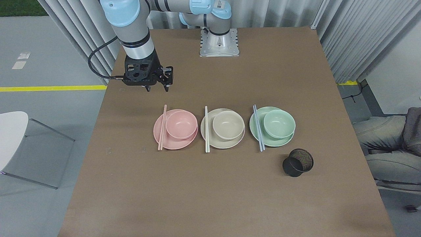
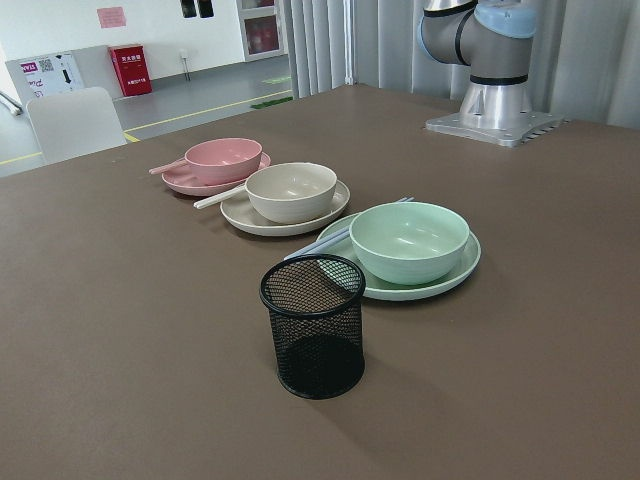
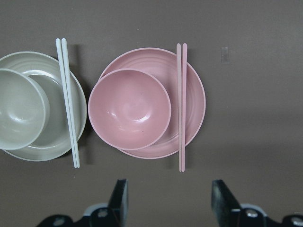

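Three place settings stand in a row: pink bowl (image 1: 181, 123) on pink plate with pink chopsticks (image 1: 161, 132), cream bowl (image 1: 228, 123) on its plate with white chopsticks (image 1: 207, 134), green bowl (image 1: 279, 122) on green plate with light-blue chopsticks (image 1: 258, 128). A black mesh cup (image 2: 312, 345) stands right of centre, nearer the front. My gripper (image 1: 157, 87) hangs behind and above the pink setting; in the wrist view its fingers (image 3: 118, 203) are wide open, nothing between them, with the pink and cream settings beyond.
The brown table (image 1: 197, 197) is otherwise clear, front and back. The robot base (image 1: 219, 47) is at the back edge. A white chair (image 1: 10, 138) stands off the left side, and a person in grey trousers sits off the right.
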